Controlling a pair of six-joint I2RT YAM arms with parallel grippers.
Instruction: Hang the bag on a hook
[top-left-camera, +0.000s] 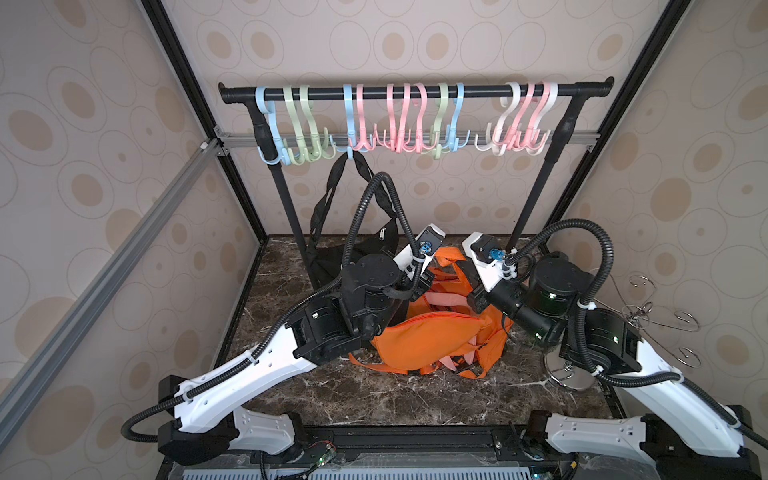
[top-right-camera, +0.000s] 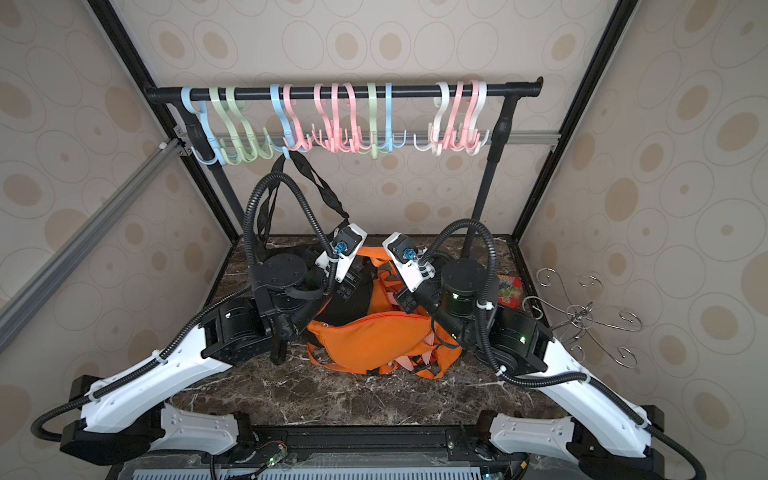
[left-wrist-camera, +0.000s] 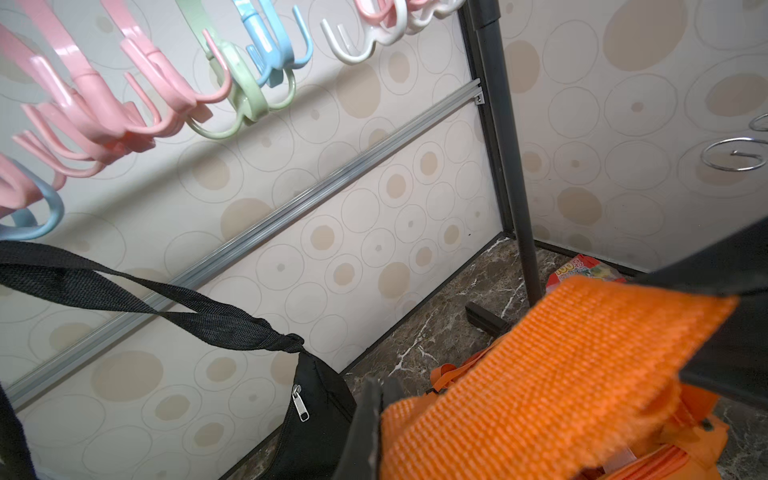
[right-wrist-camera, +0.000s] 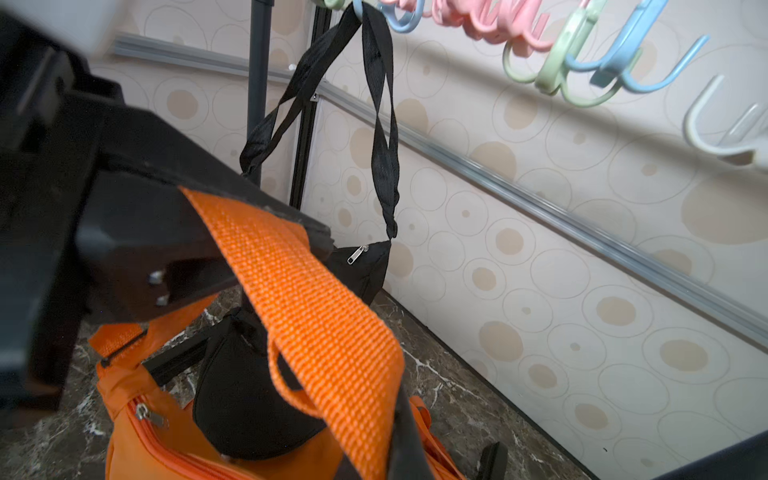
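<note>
The orange bag (top-left-camera: 424, 340) lies on the floor below the rack. My left gripper (top-left-camera: 420, 280) is shut at the bag's orange strap (left-wrist-camera: 552, 376), which fills the lower part of the left wrist view and appears pinched there. My right gripper (top-left-camera: 478, 296) is shut; in the right wrist view orange webbing (right-wrist-camera: 328, 336) runs across its fingers, and whether any is between them is unclear. Colored hooks (top-left-camera: 404, 120) hang along the black rail (top-left-camera: 480, 90) above both grippers.
A black bag (right-wrist-camera: 360, 268) hangs by its straps from a blue hook at left of centre. Rack posts (top-left-camera: 540, 192) stand either side. A wire metal stand (top-left-camera: 644, 312) is at the right. Marble floor (top-left-camera: 272, 336) is bare at front left.
</note>
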